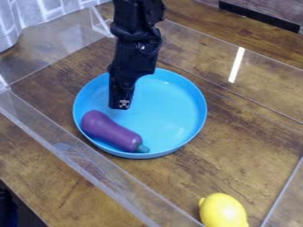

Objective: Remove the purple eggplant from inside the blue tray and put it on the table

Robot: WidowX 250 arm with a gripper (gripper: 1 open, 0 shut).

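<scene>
The purple eggplant [110,131] lies inside the blue tray [175,106], a round shallow dish, along its near-left side. Its green stem end points toward the tray's near rim. My black gripper [120,99] hangs over the tray's left part, fingers pointing down, just behind the eggplant in the picture. A visible strip of blue separates the fingertips from the eggplant's body. The dark fingers overlap in this view, so their opening cannot be made out.
A yellow object [222,211] sits at the near right, clear of the tray. Bare brown table [236,133] lies open to the tray's right. A clear plastic-looking wall [89,168] runs diagonally past the tray's near-left side.
</scene>
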